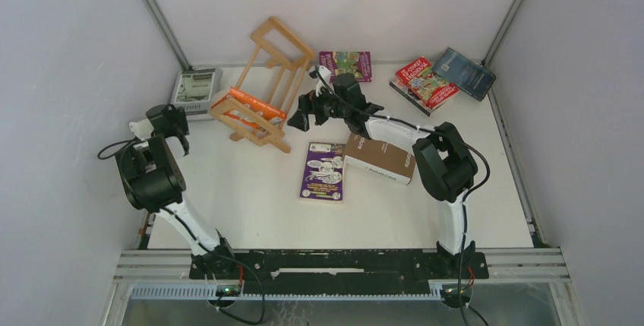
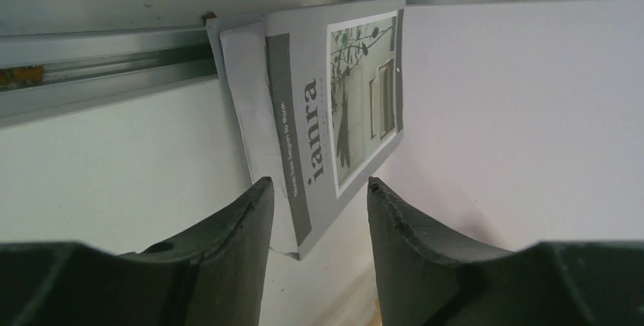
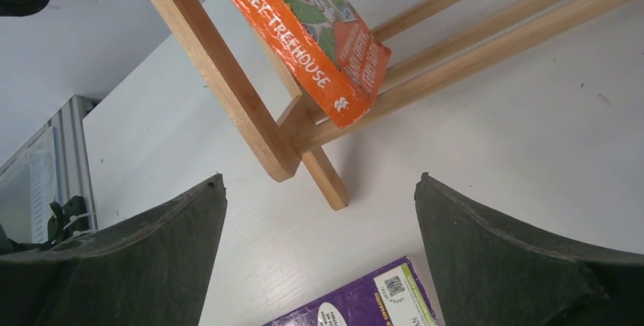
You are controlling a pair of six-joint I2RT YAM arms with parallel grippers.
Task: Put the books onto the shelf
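A white book (image 2: pixel 342 106) (image 1: pixel 194 92) lies at the back left, beside the wooden rack. My left gripper stands part open just in front of it, nothing held. The wooden rack (image 1: pixel 273 22) holds an orange book (image 3: pixel 304 52) (image 1: pixel 257 104). My right gripper is open, empty, right of the rack, above the table near a purple book (image 1: pixel 322 174) (image 3: pixel 342 303). A brown book (image 1: pixel 383 155) lies under the right arm.
A purple-edged book (image 1: pixel 345 66) lies at the back middle. A red book (image 1: pixel 425 83) and a dark blue book (image 1: pixel 463 74) lie piled at the back right. The front left table is clear.
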